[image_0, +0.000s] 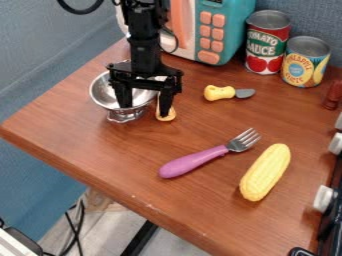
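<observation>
My black gripper (143, 98) hangs over a steel pot (107, 92) at the left of the table, one finger inside the pot and the other at its right, by an orange-handled utensil (166, 113). The fingers stand apart; the pot's wall is between them.
On the table (147, 190) lie a purple-handled fork (194, 160), a toy corn (265, 172) and a yellow-handled utensil (223, 93). Two cans (267, 42) and a toy microwave (214, 30) stand behind; a black appliance (329, 210) is at right. The front left is clear.
</observation>
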